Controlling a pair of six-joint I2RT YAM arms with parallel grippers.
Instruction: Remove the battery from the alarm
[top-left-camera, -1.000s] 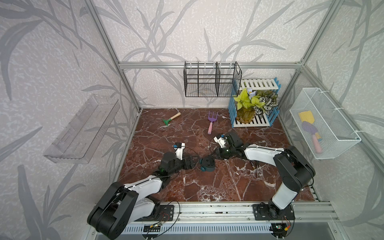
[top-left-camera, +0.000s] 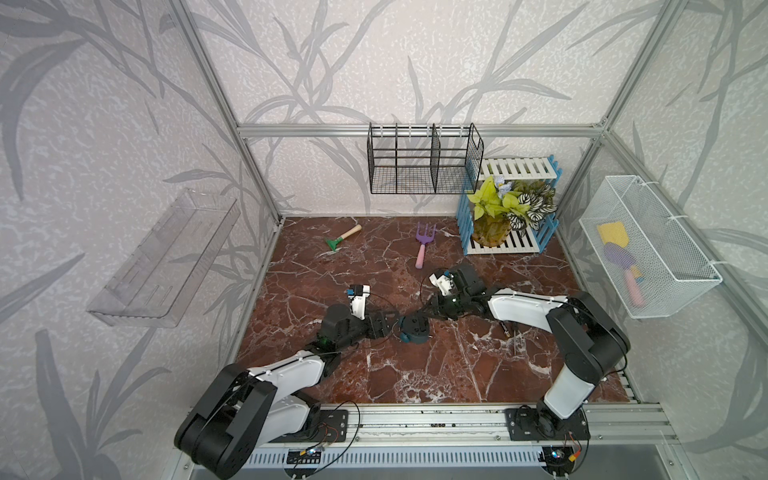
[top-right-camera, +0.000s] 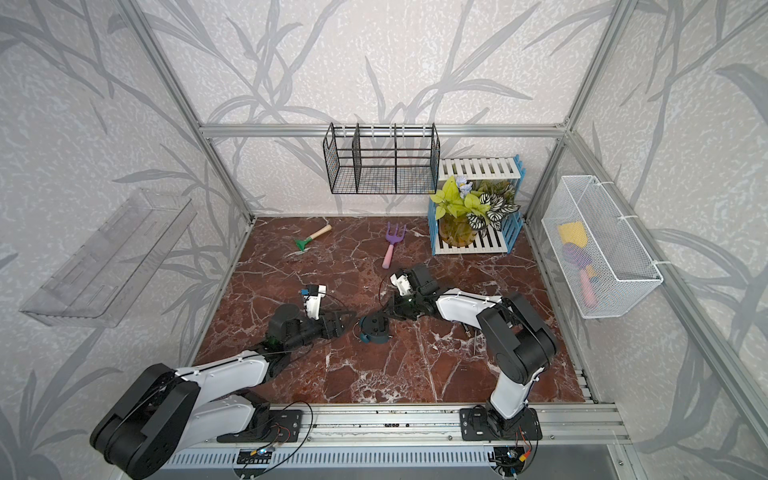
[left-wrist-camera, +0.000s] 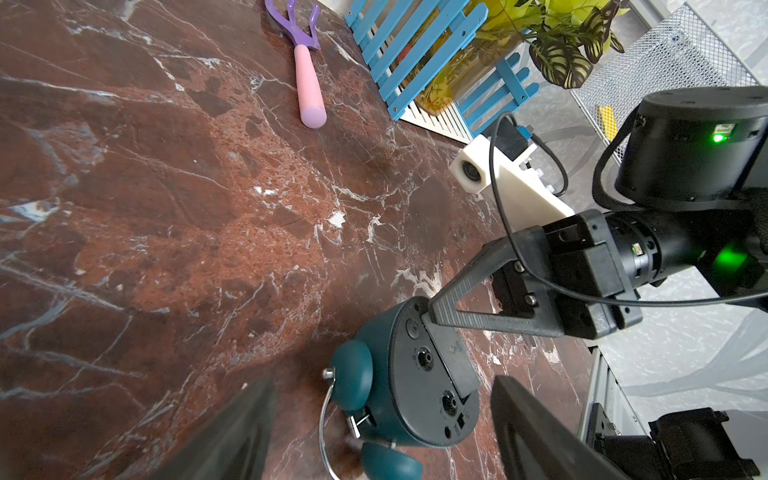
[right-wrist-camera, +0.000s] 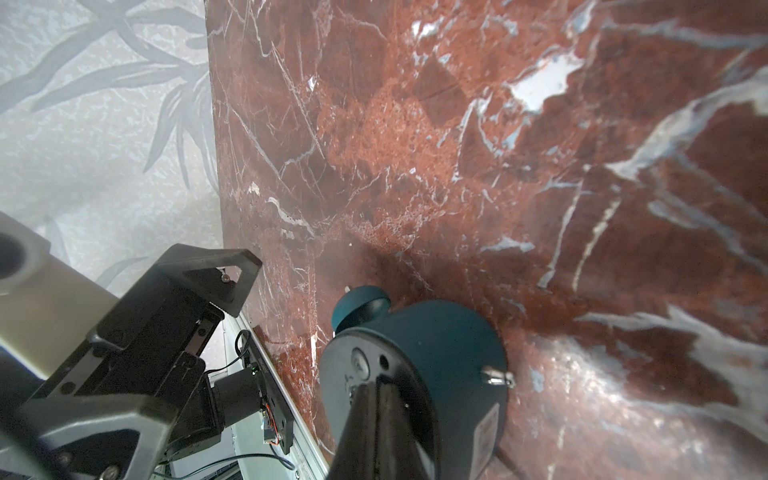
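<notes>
The teal alarm clock (top-left-camera: 415, 326) lies on the marble table between both grippers, its black back (left-wrist-camera: 432, 392) facing up with a cover strip along it and two bells at one side. My right gripper is shut, its fingertips on the back of the clock at that strip; nothing clear shows between them. My left gripper stands open just left of the clock, its two blurred fingers at either side of the clock in the left wrist view, holding nothing. No battery can be seen.
A pink-handled fork (top-left-camera: 421, 252) and a green-headed tool (top-left-camera: 342, 237) lie at the back. A slatted plant stand (top-right-camera: 472, 248) stands back right. Baskets hang on the walls. Small dark items lie under the right arm. The table is clear front and left.
My right gripper has shifted very slightly near the clock over the last second. My left arm and the clock look unchanged.
</notes>
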